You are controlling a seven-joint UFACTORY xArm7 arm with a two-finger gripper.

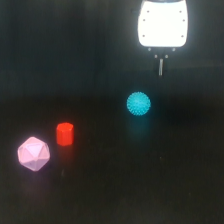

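Note:
At the top right of the camera view is the white end of my arm, with a thin, rod-like gripper pointing down from it. Whether its tip is open or shut is too small to make out. A teal textured ball is lower and to the left of the tip, clearly apart from it. Farther left stands a small red cylinder-like block. Beside it, lower and to the left, lies a pale pink faceted ball. Nothing touches the gripper.
The dark table surface is bare in front and on the right. A dark backdrop fills the upper part of the view. No walls or containers show around the objects.

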